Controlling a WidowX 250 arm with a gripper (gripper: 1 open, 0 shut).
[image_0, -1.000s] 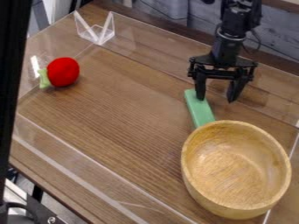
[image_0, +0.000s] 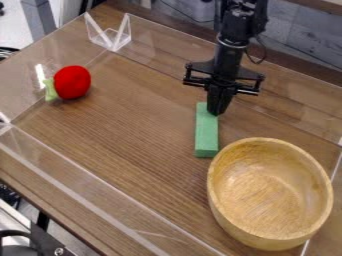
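Note:
The black gripper (image_0: 217, 92) is low over the table, at the upper end of a flat green bar (image_0: 207, 136). It is shut, and its fingertips are small and dark; they do not hold the bar. The bar lies lengthwise toward the viewer, just above and left of a large tan bowl (image_0: 269, 194).
A red round object (image_0: 72, 82) with something pale green beside it lies at the left. A clear wire-like stand (image_0: 107, 32) is at the back left. The middle and front left of the wooden table (image_0: 114, 170) are free.
The gripper has moved left, and the green bar has shifted left with it, now lying straighter and a little farther from the right edge. Its fingers then closed at the upper end of the bar but missed it, and there is nothing between them.

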